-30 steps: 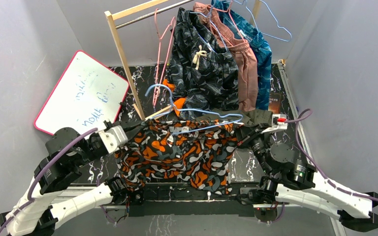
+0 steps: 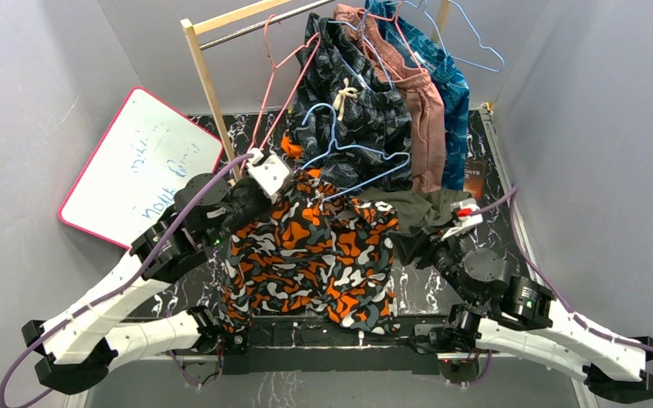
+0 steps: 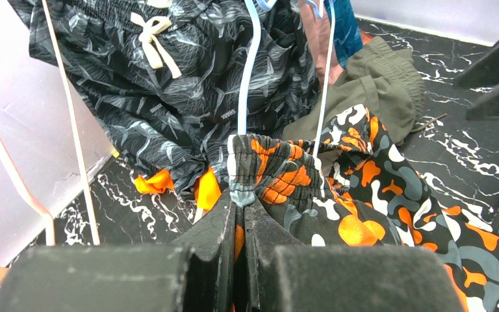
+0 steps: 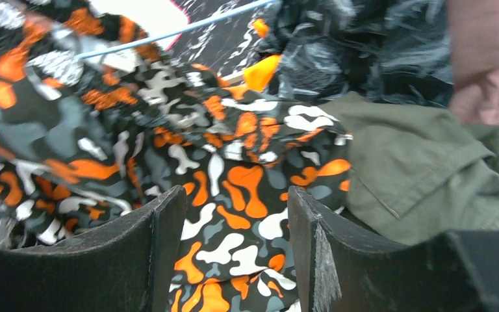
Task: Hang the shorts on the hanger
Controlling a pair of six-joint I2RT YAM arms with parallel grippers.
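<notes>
Orange, white and grey camouflage shorts (image 2: 306, 255) hang with the legs toward the front edge. My left gripper is shut on their gathered waistband (image 3: 279, 166), at the left end of the blue hanger (image 2: 361, 148). That hanger end meets the pinched cloth; how deep it sits inside is hidden. The hanger's right end stands free above the waist, outside the shorts. My right gripper is open beside the right side of the shorts, with no cloth clearly between its fingers. The waistband's right side droops loose in the right wrist view.
Dark patterned shorts (image 2: 353, 110), pink shorts (image 2: 425, 127) and blue shorts (image 2: 455, 110) hang on the rack behind. A pink hanger (image 2: 270, 85) dangles near my left arm. Olive cloth (image 2: 421, 206) lies behind the right gripper; a whiteboard (image 2: 140, 166) leans left.
My left gripper has moved right and toward the rack, carrying the waistband and hanger. The right gripper has released its waistband corner, which now sags. The pink hanger has swung.
</notes>
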